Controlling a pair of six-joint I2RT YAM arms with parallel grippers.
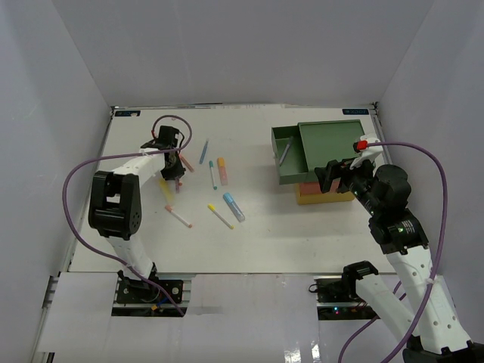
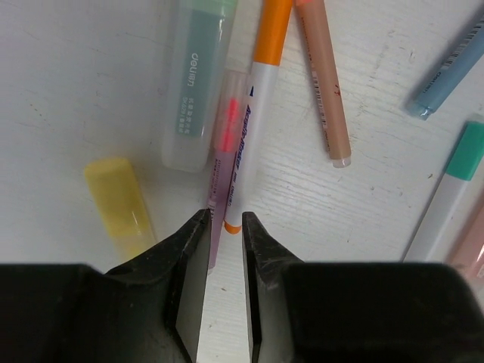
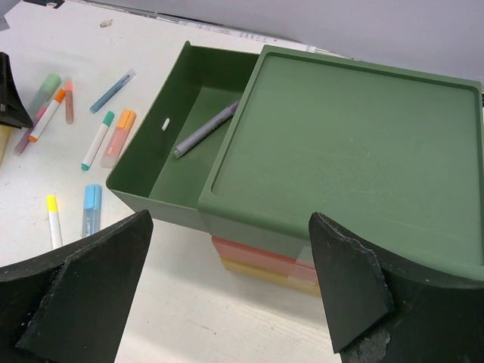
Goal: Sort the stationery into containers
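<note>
In the left wrist view my left gripper has its fingertips a small way apart. Between and just beyond them are the lower ends of a purple pen (image 2: 219,178) and a white marker with an orange cap (image 2: 253,121), lying side by side. No firm hold on either shows. A green highlighter (image 2: 197,83) lies along the purple pen, with a brown pen (image 2: 324,83) to the right and a yellow piece (image 2: 119,200) to the left. My right gripper stands open and empty before the green drawer unit (image 3: 355,151). Its pulled-out drawer (image 3: 181,178) holds a grey pen (image 3: 206,130).
Blue pen (image 1: 204,151), teal-capped marker (image 1: 213,178), orange highlighter (image 1: 222,171), blue highlighter (image 1: 234,206), yellow-capped marker (image 1: 220,216) and a white-bodied pen (image 1: 178,217) lie spread out. Red and yellow drawers (image 1: 324,198) sit beneath the green one. The table's front right is clear.
</note>
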